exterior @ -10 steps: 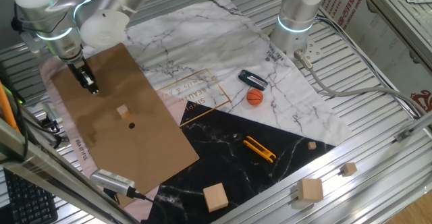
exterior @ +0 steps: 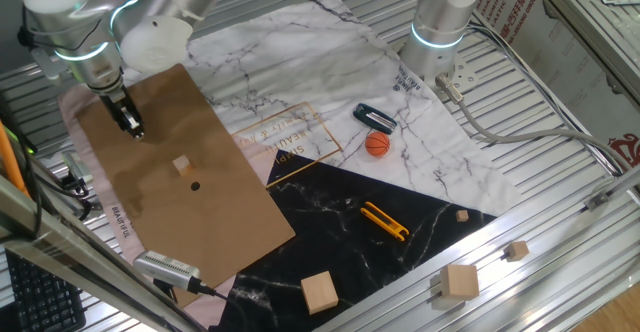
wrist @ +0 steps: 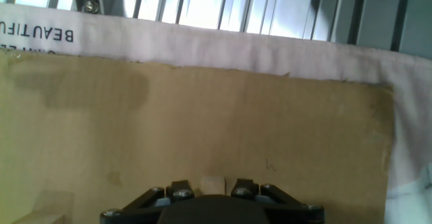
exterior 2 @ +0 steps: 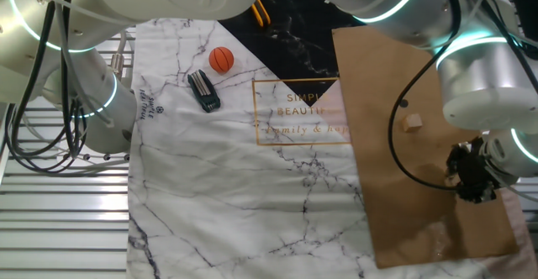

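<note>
My gripper (exterior: 136, 130) points down over the far left part of a brown cardboard sheet (exterior: 235, 212). In the wrist view, a small pale wooden block (wrist: 212, 185) shows between the black fingers, with a narrow gap on either side, so the gripper looks partly open. Whether that block rests on the cardboard cannot be made out. Another wooden block (exterior: 182, 165) sits on the sheet beside a dark round spot; exterior view 2 shows this block (exterior 2: 412, 123) too. The gripper's tips are mostly hidden in exterior view 2, where the gripper (exterior 2: 473, 171) is seen from above.
An orange ball (exterior: 377, 144) and a dark green stapler-like object (exterior: 375, 119) lie on the white marble cloth. A yellow cutter (exterior: 385, 221) and a larger wooden block (exterior: 319, 293) are on the black area. More blocks stand at the right. My own arm's base (exterior: 436, 52) rises behind.
The gripper's tip stands very slightly farther left in exterior view 1 than before. Nothing else has visibly moved.
</note>
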